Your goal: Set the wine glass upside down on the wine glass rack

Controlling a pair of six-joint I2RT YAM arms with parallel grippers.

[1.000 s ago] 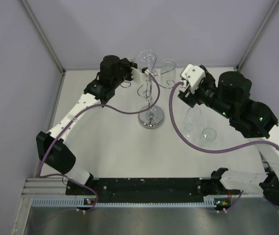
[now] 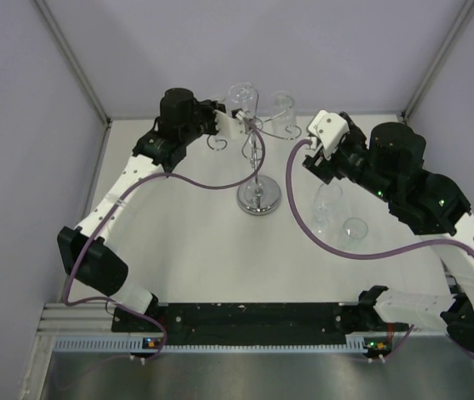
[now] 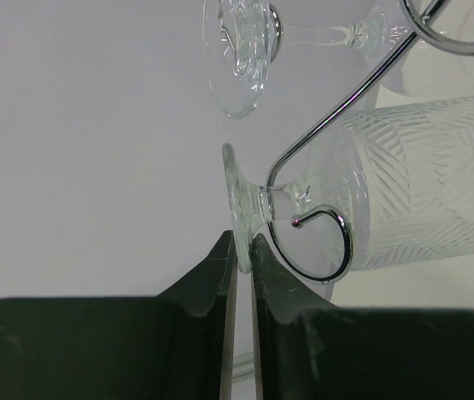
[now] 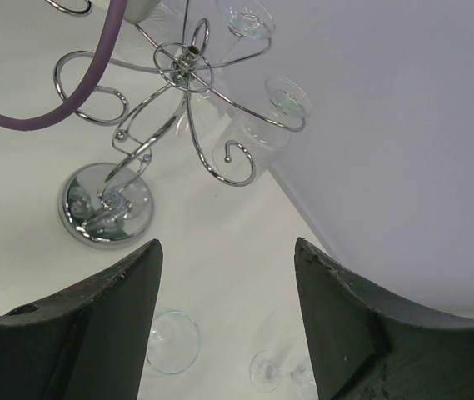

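Note:
A chrome wine glass rack (image 2: 258, 197) with curled hooks stands at the back centre of the table. In the left wrist view, a patterned wine glass (image 3: 428, 183) hangs upside down, its short stem inside one curled hook (image 3: 346, 242). My left gripper is nearly closed, with the rim of that glass's foot pinched between its fingertips. Another upside-down glass (image 3: 245, 50) hangs on the neighbouring hook. To the right of the rack, my right gripper is part open, and nothing is between its fingers.
Two clear glasses (image 2: 326, 200) stand on the table below the right arm. More glasses hang on the rack's far side, one of them at the back right (image 2: 282, 108). The table's front left is bare.
My left gripper has shifted slightly left, and the rack's upper part with its hanging glasses has leaned left along with it. The right arm has stayed still.

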